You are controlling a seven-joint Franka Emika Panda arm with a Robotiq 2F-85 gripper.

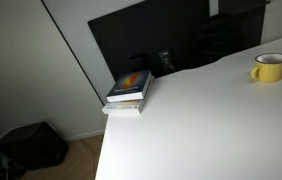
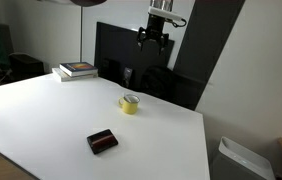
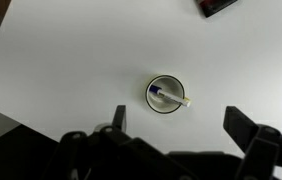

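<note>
A yellow enamel mug (image 1: pixel 269 68) with a dark rim stands upright on the white table, toward the right in exterior view 1 and near the middle in exterior view 2. Seen from above in the wrist view, the mug (image 3: pixel 164 94) has a white marker with a blue end (image 3: pixel 168 95) lying inside it, reaching to the rim. My gripper (image 2: pixel 152 42) hangs high above the table, clear of the mug. In the wrist view the gripper is open, its fingers wide apart and nothing between them.
Two stacked books (image 2: pixel 78 70) lie at the table's far left corner. A black box with a red stripe (image 2: pixel 102 141) rests near the front. Beyond the right edge stands a white air purifier (image 2: pixel 243 160). Much of the white table (image 2: pixel 166 145) is bare.
</note>
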